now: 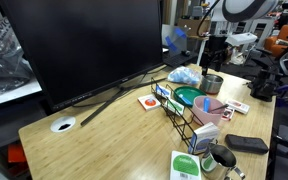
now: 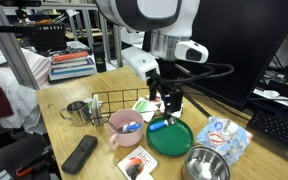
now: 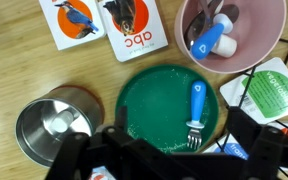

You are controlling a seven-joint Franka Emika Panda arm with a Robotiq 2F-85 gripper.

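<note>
My gripper stands open above the table, its dark fingers apart at the bottom of the wrist view and nothing held between them. Below it lies a green plate (image 3: 149, 105) bearing a fork with a blue handle (image 3: 197, 102). A metal pot (image 3: 27, 126) is left of the plate in the wrist view, with a small pale item (image 3: 59, 122) inside. The pink bowl (image 3: 272, 22) at upper right holds utensils, one with a blue handle (image 3: 206, 43). In exterior view 2, the gripper (image 2: 170, 110) hangs near the plate (image 2: 180, 140).
Picture cards (image 3: 136, 25) lie beside the bowl. A black wire rack (image 1: 171, 108) stands alongside the plate and bowl. Metal mugs (image 1: 222, 158) and a dark flat object (image 1: 246, 144) sit nearby. A large monitor (image 1: 99, 45) backs the table, whose left part is clear.
</note>
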